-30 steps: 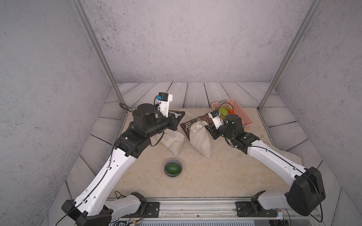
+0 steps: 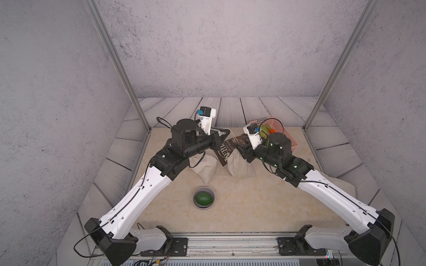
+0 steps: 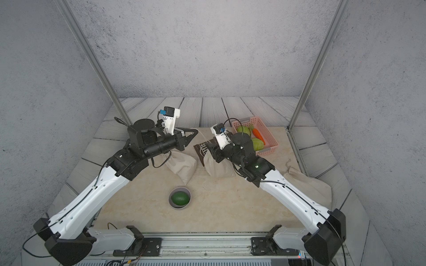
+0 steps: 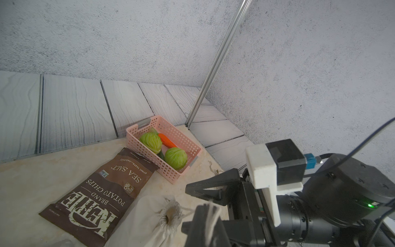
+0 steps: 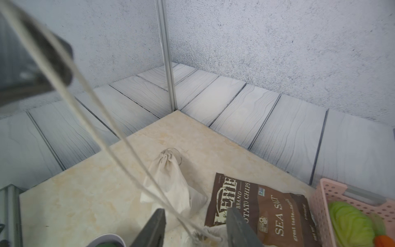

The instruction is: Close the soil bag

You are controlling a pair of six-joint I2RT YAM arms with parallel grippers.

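Observation:
A cream cloth bag [image 2: 239, 167] stands in the middle, its gathered mouth [image 4: 168, 218] showing a small opening in the left wrist view. My left gripper [image 2: 224, 132] is raised above it, shut on the white drawstring [image 5: 102, 135], which runs down to the bag. My right gripper [image 3: 212, 149] is just over the bag's mouth, its fingers apart on either side of the cord in the right wrist view. A second cloth bag [image 5: 170, 189] sits further left.
A chips packet [image 4: 98, 197] lies behind the bag. A pink basket [image 3: 266, 133] of vegetables is at the back right, a bowl [image 2: 203, 188] with a green item at the front. Another cloth [image 3: 310, 190] lies at the right.
My left gripper has moved right. My right arm has shifted, and the central bag has been drawn back from the front.

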